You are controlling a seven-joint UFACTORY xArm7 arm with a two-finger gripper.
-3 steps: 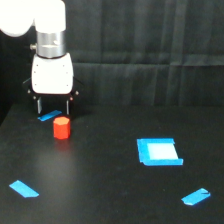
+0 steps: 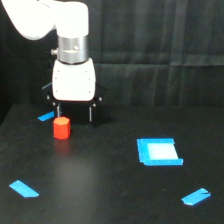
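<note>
A small red cylinder (image 2: 62,129) stands upright on the dark table at the left. My gripper (image 2: 75,114) hangs down from the white arm with its dark fingers spread apart, open. Its left finger appears just above the cylinder's top, and the right finger is off to the cylinder's right. Nothing shows between the fingers. How far the gripper is in front of or behind the cylinder, I cannot tell.
A white square (image 2: 161,151) framed with blue tape (image 2: 144,153) lies on the right half of the table. Blue tape pieces mark the front left (image 2: 23,189), the front right (image 2: 196,197) and the back left. The table's middle is clear.
The arm and gripper have moved right and slightly lower in view, from left of the cylinder to over and right of it. The cylinder has not visibly moved.
</note>
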